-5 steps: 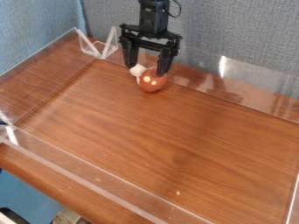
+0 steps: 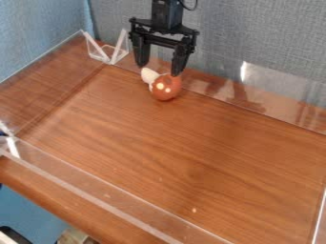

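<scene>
My black gripper [image 2: 160, 63] is open at the back of the wooden tray, above a toy mushroom with a red, white-spotted cap [image 2: 167, 88] and a pale stem [image 2: 149, 75]. The mushroom lies on its side on the tray floor [image 2: 166, 162], cap toward the front. The fingers are above and around the stem end; I cannot tell whether they touch it.
Clear plastic walls [image 2: 261, 81] edge the tray. A white wire-like piece [image 2: 107, 50] stands in the back left corner. The middle and front of the floor are clear. Grey padded panels rise behind.
My gripper has risen very slightly. The mushroom looks unchanged.
</scene>
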